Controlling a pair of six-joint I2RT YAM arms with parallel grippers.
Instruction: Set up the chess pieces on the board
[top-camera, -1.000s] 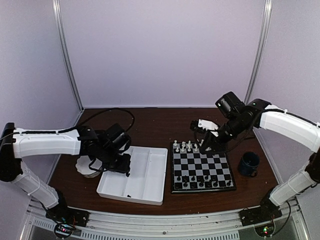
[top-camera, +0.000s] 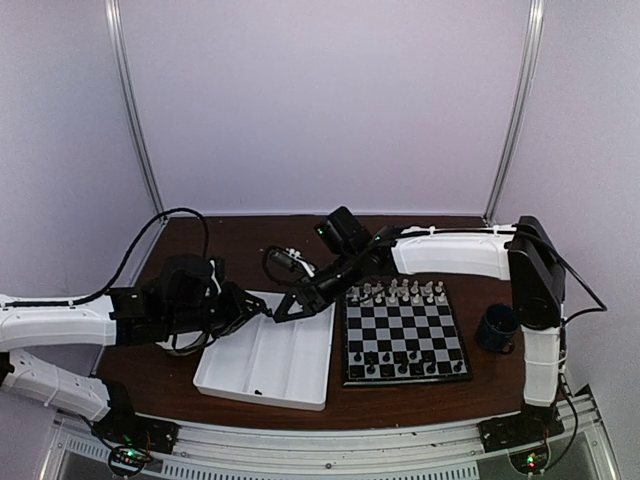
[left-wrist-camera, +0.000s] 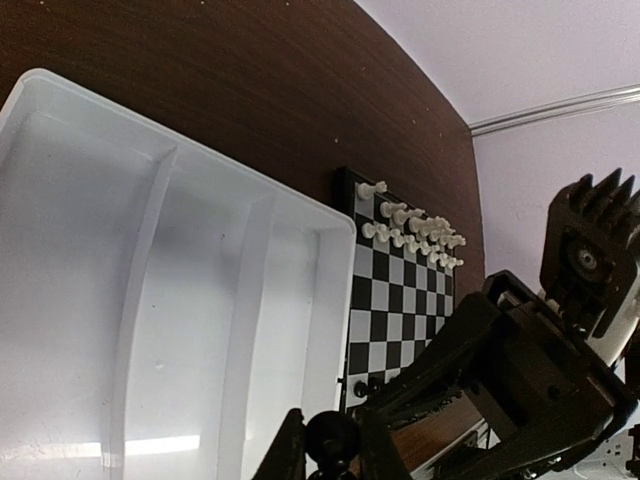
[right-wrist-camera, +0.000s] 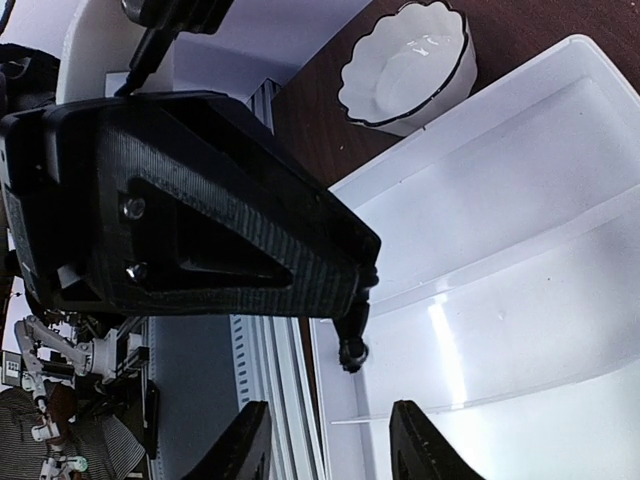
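Observation:
A black chess piece (left-wrist-camera: 332, 437) is held in my left gripper (top-camera: 264, 310), which is shut on it above the white tray. In the right wrist view the lower end of this black piece (right-wrist-camera: 353, 350) pokes out below the left fingertips. My right gripper is open, its fingers facing the piece from close by with nothing between them. The chessboard (top-camera: 405, 335) lies right of the tray. White pieces (left-wrist-camera: 415, 225) stand along its far side, and several black pieces (top-camera: 402, 367) stand along its near side.
The divided white tray (top-camera: 312, 370) is mostly empty; a small black piece (top-camera: 258, 392) lies near its front edge. A scalloped white bowl (right-wrist-camera: 405, 65) stands beside the tray on the left. Right of the board sits a dark mug (top-camera: 497, 327).
From over the board's far side, my right gripper has swung left to the tray, close to the left gripper. The left gripper has shifted slightly right and up, with the black piece.

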